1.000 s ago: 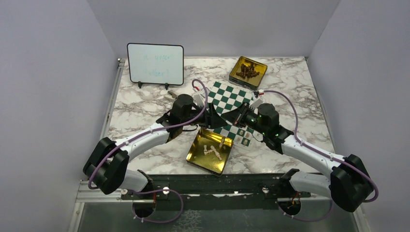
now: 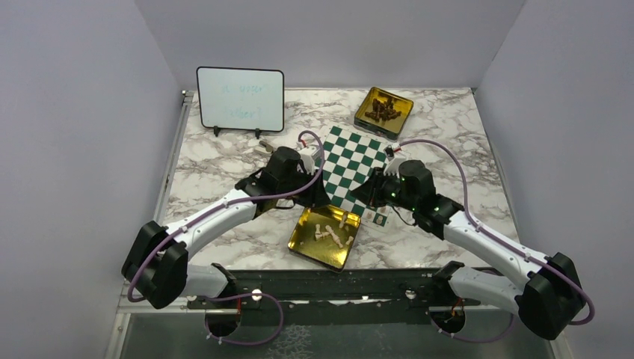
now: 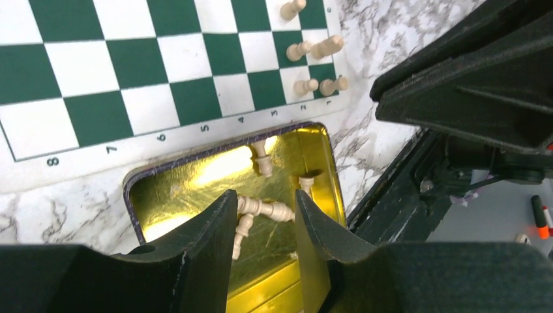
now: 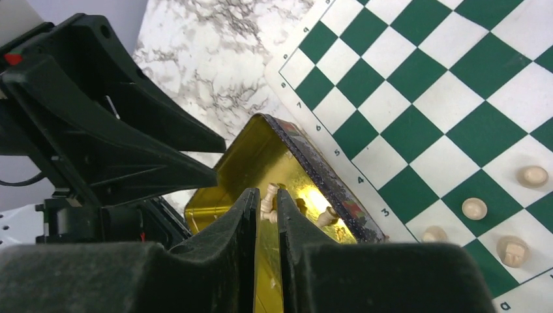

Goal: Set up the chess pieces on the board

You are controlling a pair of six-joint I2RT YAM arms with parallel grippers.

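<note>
My left gripper stands open over the gold tray (image 2: 295, 232), with nothing held between its fingers. My right gripper hangs near the tray's edge by the board, its fingers parted by a narrow gap and seemingly empty; the pale piece (image 4: 269, 195) seen through that gap appears to lie in the tray below. Several light pieces rest in the tray, among them one (image 3: 262, 158) near the board side and one (image 3: 306, 184) to the right. On one corner of the green and white chessboard (image 2: 344, 164) stand several light pieces, including a pawn (image 3: 298, 50).
A second gold tray (image 2: 407, 105) with dark pieces sits behind the board. A whiteboard (image 2: 241, 97) stands at the back left. The two grippers are apart by the board's near side; marble table (image 2: 460, 149) is clear on the right.
The grippers, close together before, have drawn apart; the left one has moved down towards the tray. Another light piece now lies at the tray's right side.
</note>
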